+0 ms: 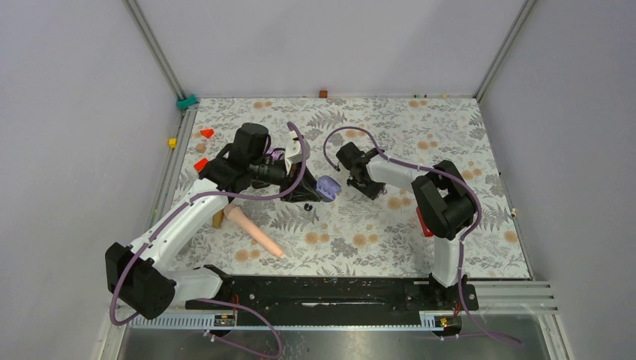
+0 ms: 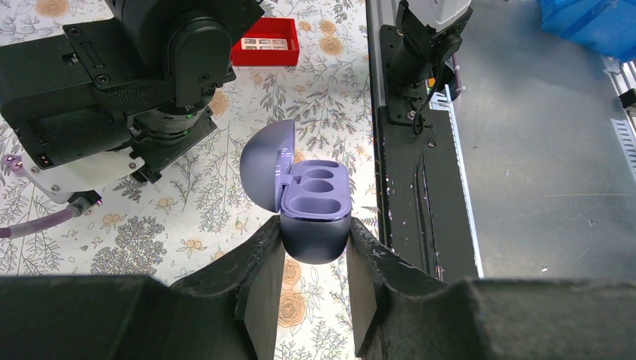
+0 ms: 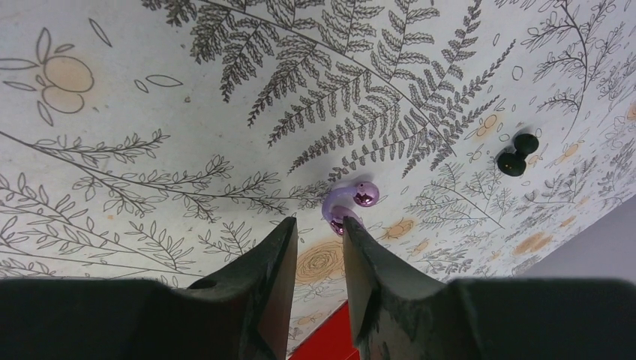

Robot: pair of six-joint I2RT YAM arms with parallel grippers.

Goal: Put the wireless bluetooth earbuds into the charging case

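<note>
My left gripper is shut on the lower body of the purple charging case (image 2: 319, 189). The case's lid is raised, its hollows face up, and no earbud shows in them. In the top view the case (image 1: 328, 187) hangs over the middle of the table. My right gripper points down at the table, part open, with nothing between its fingers. A purple C-shaped earbud (image 3: 336, 201) with shiny ends lies on the cloth by the right-hand finger (image 3: 360, 259), which hides part of it. I see a second earbud at the left edge of the left wrist view, behind the right arm.
A small black two-lobed object (image 3: 517, 155) lies apart on the cloth. The red tray (image 2: 289, 45) sits on the table's right side. A peach-coloured stick (image 1: 255, 231) lies below the left arm. Patterned cloth is bare at front centre.
</note>
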